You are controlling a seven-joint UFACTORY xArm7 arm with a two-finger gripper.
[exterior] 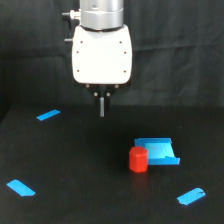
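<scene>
A small red block (139, 159) stands on the dark table, right of the middle, covering part of the left side of a blue tray (160, 144). Whether the two touch is hard to judge. My gripper (101, 107) points down above the table, to the left of both and apart from them. Its fingers appear as one thin grey upright shape with nothing visible in their grip; their opening cannot be made out.
Flat blue pieces lie at the back left (48, 115), the front left (21, 188) and the front right (191, 196). Bare dark table spreads across the centre and front. A dark curtain (180, 60) hangs behind.
</scene>
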